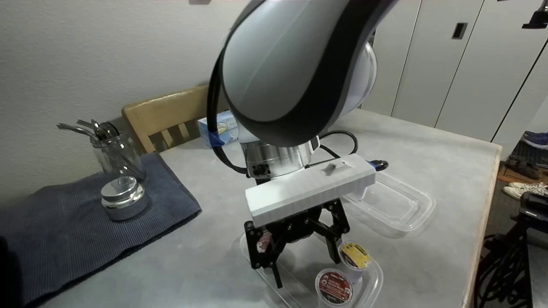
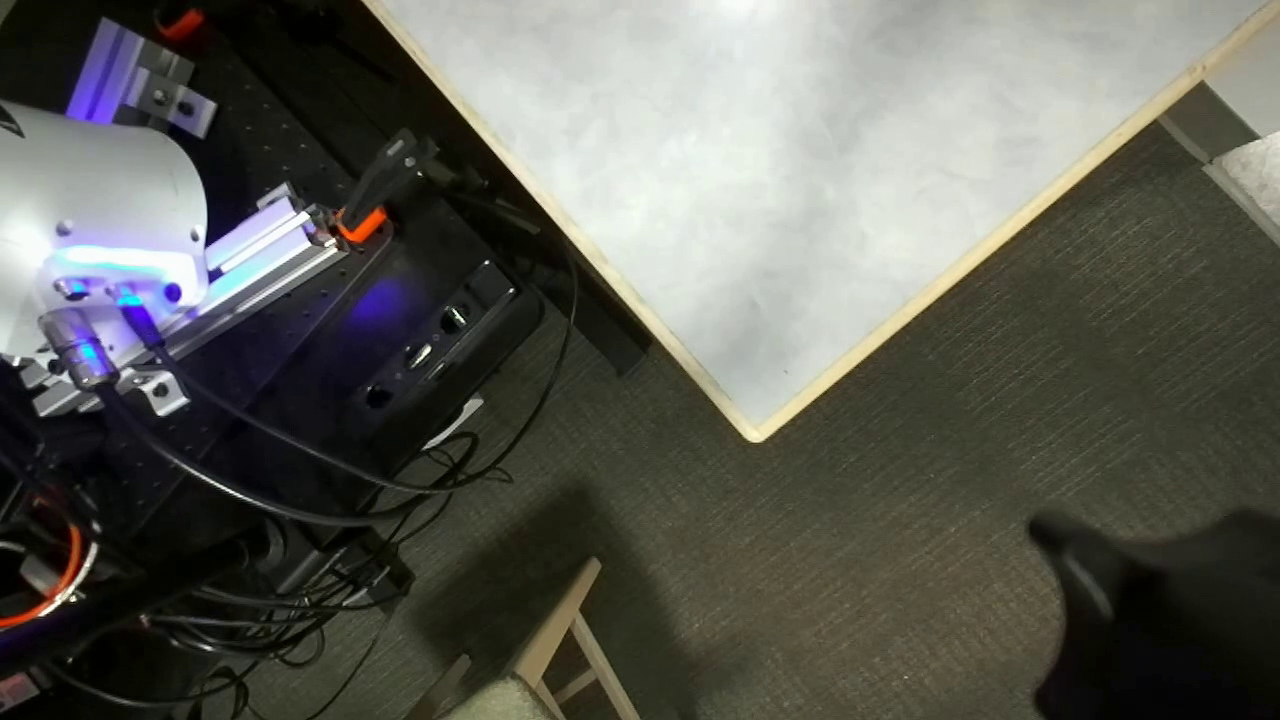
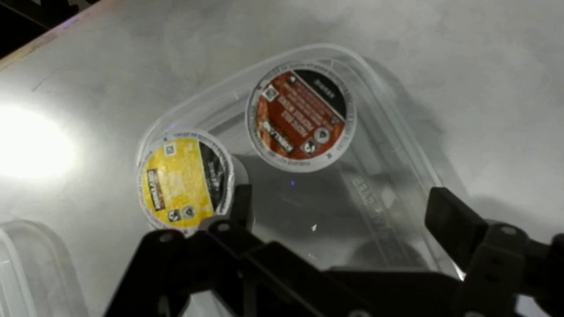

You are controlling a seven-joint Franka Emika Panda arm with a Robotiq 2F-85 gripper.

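Note:
My gripper (image 1: 305, 274) is open above the near clear plastic tray (image 1: 378, 287), with nothing between its fingers. Two pods stand at one end of that tray: a yellow-lidded pod (image 3: 182, 179) and a red-and-black-lidded pod (image 3: 301, 116). In the wrist view, one finger (image 3: 243, 206) overlaps the edge of the yellow pod; whether they touch I cannot tell. The other finger (image 3: 454, 224) is over the tray's opposite side. Another red-lidded pod (image 1: 264, 241) shows partly behind the gripper's left linkage in exterior view 1.
A second clear tray (image 1: 411, 218) lies farther back, partly covered by my arm. On the left, a blue mat (image 1: 56, 238) holds a silver-lidded jar (image 1: 123, 197) and a glass jar of utensils (image 1: 118, 154). A blue box (image 1: 226, 126) stands at the back.

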